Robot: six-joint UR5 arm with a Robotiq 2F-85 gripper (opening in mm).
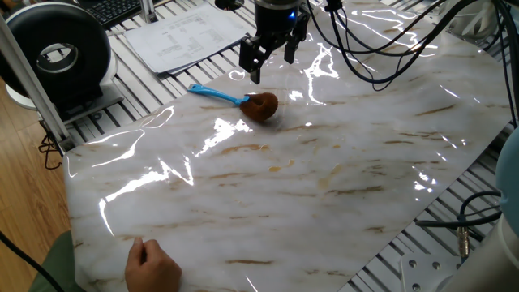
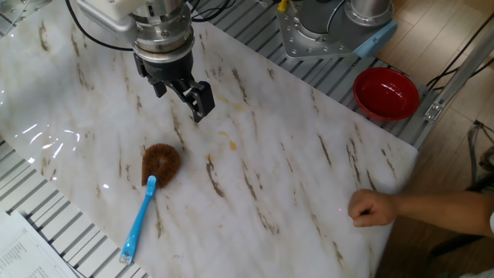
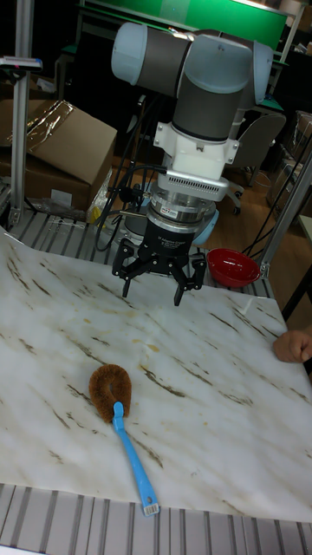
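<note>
A brush with a brown bristle head [image 1: 260, 106] and a blue handle [image 1: 214, 94] lies flat on the marble-patterned table. In the second exterior view the brush head [image 2: 161, 164] is toward the table's middle and the blue handle [image 2: 138, 224] points to the near edge. My black gripper [image 3: 152, 289] hangs above the table with its fingers spread apart and nothing between them. It is apart from the brush, farther toward the robot base in the third exterior view, where the brush head [image 3: 111, 392] lies in front of it.
A person's hand [image 2: 370, 208] rests at the table's edge, also seen as a fist [image 1: 152, 268] in the first view. Outside the tabletop sits a red bowl [image 2: 386, 93], near the robot base [image 2: 309, 31]. Papers [image 1: 185, 39] lie beyond one edge. Most of the tabletop is bare.
</note>
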